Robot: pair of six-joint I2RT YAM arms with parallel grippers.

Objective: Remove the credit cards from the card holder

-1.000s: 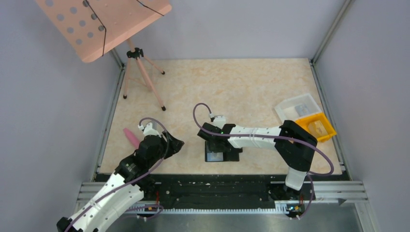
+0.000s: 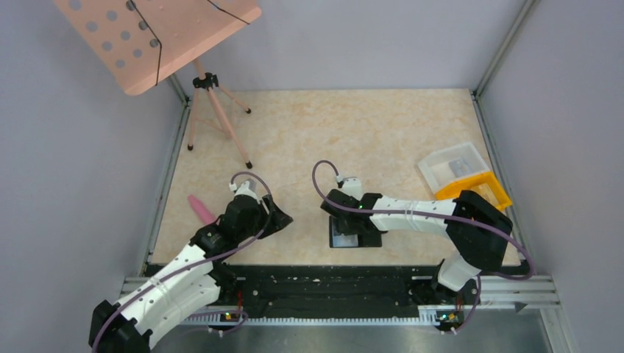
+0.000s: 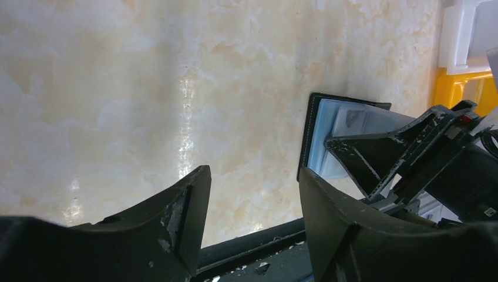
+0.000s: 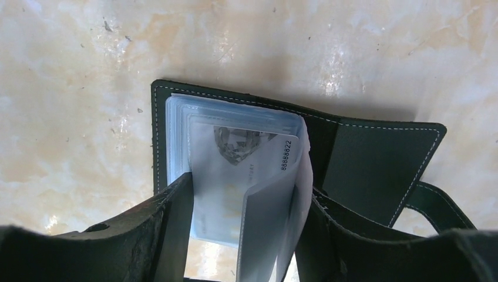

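The dark card holder (image 4: 382, 158) lies unfolded on the table, its clear sleeves (image 4: 235, 108) on the left half. A whitish card (image 4: 226, 176) printed with a diamond shows in the sleeves. Some sleeve leaves (image 4: 276, 217) curl up in the middle. Low over the holder is my right gripper, open, its fingers on either side of the card and the curled leaves; whether they touch cannot be told. Off to the holder's left, my left gripper stands open with only tabletop between its fingers. From above, the right gripper hides part of the holder (image 2: 344, 240).
A white tray (image 2: 434, 158) and a yellow bin (image 2: 502, 193) stand at the right, each with something inside. The pink tripod stand (image 2: 228, 132) rises at the back left, near a pink object (image 2: 199, 209). The table's middle and back are otherwise clear.
The holder has slid to the right together with my right gripper. My left gripper has also moved rightward and slightly toward the back.
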